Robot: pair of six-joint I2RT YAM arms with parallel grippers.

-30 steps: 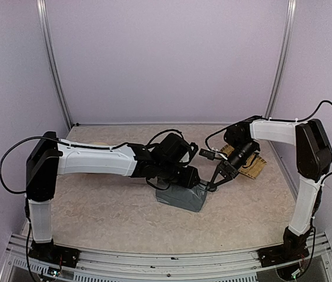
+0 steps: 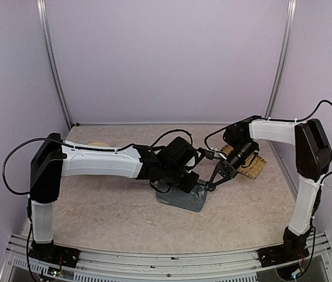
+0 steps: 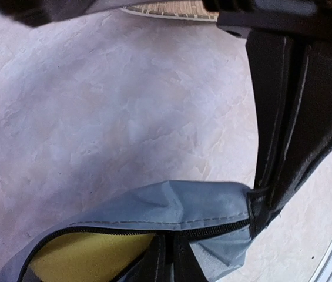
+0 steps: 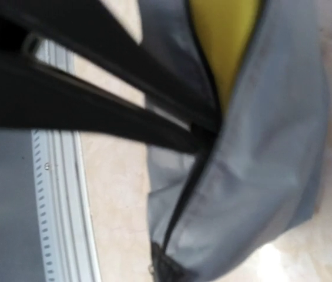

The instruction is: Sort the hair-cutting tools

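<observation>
A grey zip bag [image 2: 180,198] with a yellow inside [image 3: 89,255] lies flat in the middle of the table, partly under my left arm. Its zipper [image 3: 218,229] gapes on the left side of my left gripper and is closed on the right side. The left fingers are shut right at that spot; any zipper pull there is hidden. At the bag's right end, my right gripper is shut on the fabric at the zipper's end, as the left wrist view also shows. No hair cutting tools are visible.
Behind the right gripper lies a woven tan mat or basket [image 2: 252,167] with something dark by it. A round tan object [image 2: 99,144] is partly hidden behind the left arm. The table's front is clear.
My left gripper and forearm have shifted slightly to the right over the bag. The right arm and the bag look almost unmoved.
</observation>
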